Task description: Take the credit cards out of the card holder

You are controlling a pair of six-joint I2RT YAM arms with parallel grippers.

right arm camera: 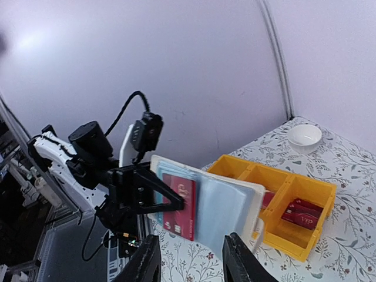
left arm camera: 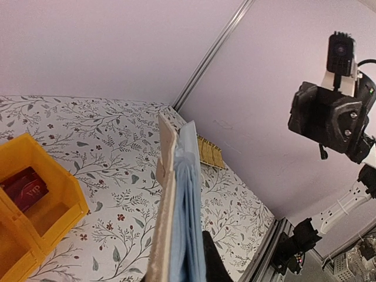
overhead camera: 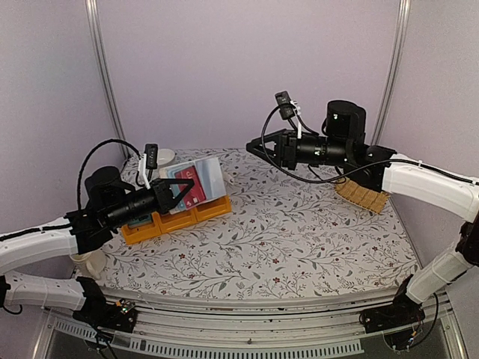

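Observation:
The card holder (right arm camera: 220,208) hangs spread open over the left of the table, its clear bluish sleeves facing the right wrist camera. Inside a sleeve shows a red card (right arm camera: 179,205). My left gripper (overhead camera: 185,193) is shut on the holder, one dark finger crossing the red card. Edge-on in the left wrist view, the holder (left arm camera: 182,200) shows its pale cover and stacked sleeves. To the right and apart from it, my right gripper (overhead camera: 253,146) is raised above the table. Its fingers (right arm camera: 150,258) stand apart with nothing between them.
Below the holder stands an orange divided tray (overhead camera: 161,226), with dark red items (right arm camera: 302,212) in one compartment. A white bowl (right arm camera: 304,138) is behind it. A woven mat (overhead camera: 361,194) lies at right. The table's middle is clear.

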